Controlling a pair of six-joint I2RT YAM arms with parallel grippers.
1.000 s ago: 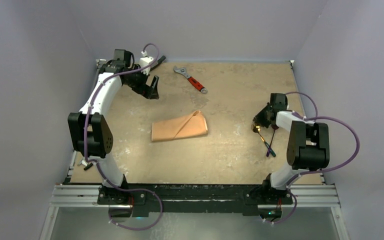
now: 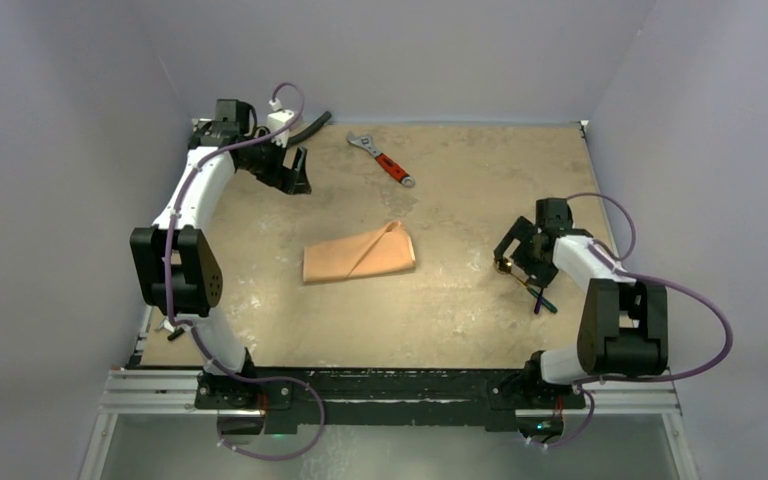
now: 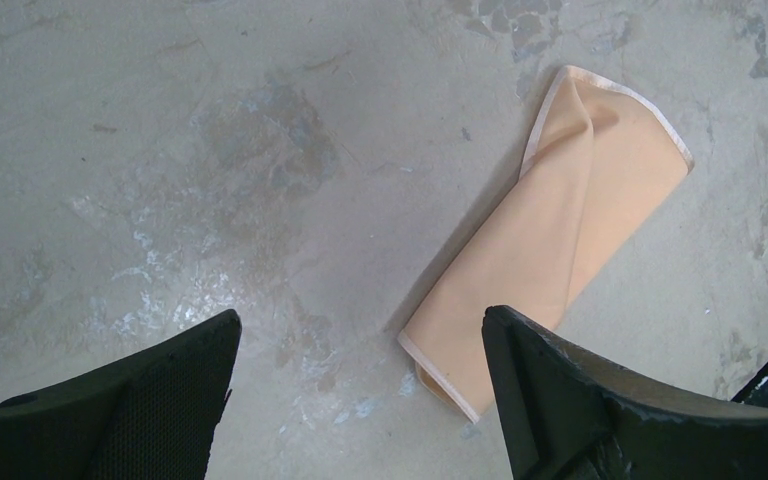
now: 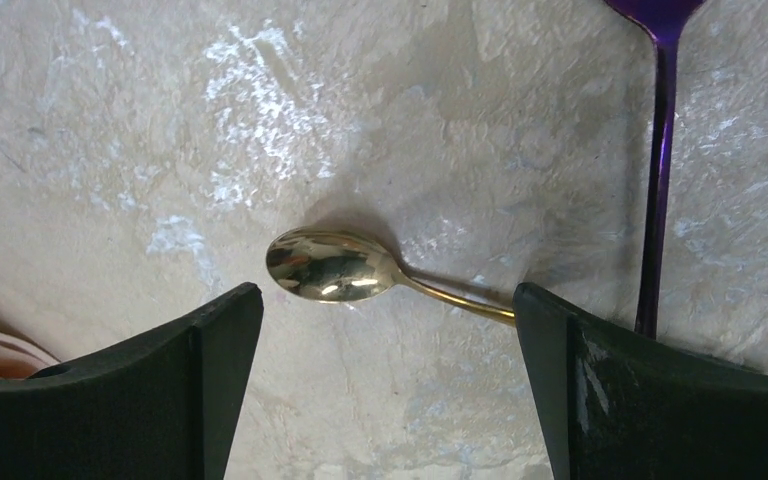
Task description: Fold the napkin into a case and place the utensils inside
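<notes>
A folded peach napkin (image 2: 358,255) (image 3: 520,270) lies mid-table with a diagonal flap. My left gripper (image 2: 296,172) is open and empty above the table, back-left of the napkin. At the right, my open right gripper (image 2: 510,236) is low over the utensils. In the right wrist view a gold spoon (image 4: 330,264) lies between its fingertips, its handle reaching under the right finger; a purple utensil (image 4: 660,150) lies beside it, its head cropped. A teal handle (image 2: 546,300) shows in the top view.
A red-handled wrench (image 2: 390,165) lies at the back middle, and a dark curved bar (image 2: 315,127) at the back left. Small tools lie at the left front edge. The table around the napkin is clear.
My right gripper has moved toward the front over the utensils and opened out; the spoon has shifted slightly. The left gripper has moved slightly left. The napkin is unchanged.
</notes>
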